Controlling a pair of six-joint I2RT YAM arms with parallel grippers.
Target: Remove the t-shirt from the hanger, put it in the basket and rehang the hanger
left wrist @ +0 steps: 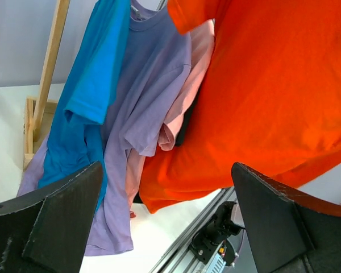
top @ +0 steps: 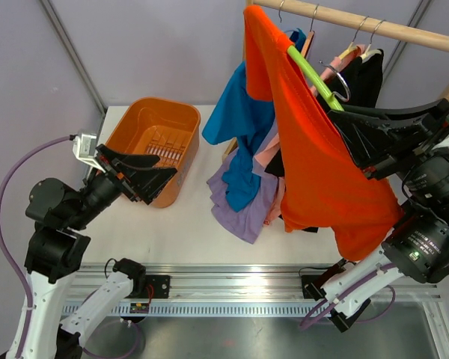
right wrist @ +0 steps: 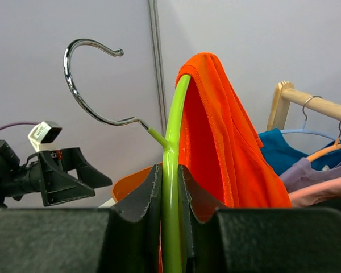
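Observation:
An orange t-shirt hangs from a green hanger, lifted away from the wooden rail, its hook free in the air. My right gripper is closed around the hanger's bar, with the shirt draped over the hanger's far end and down below it. My left gripper stands open and empty at the left, above the bin's near side, facing the clothes; in the left wrist view the orange fabric fills the upper right.
An orange bin stands at the back left. Blue, purple and pink garments, and a black one, hang on the wooden rail. The white table has some bare space between bin and clothes.

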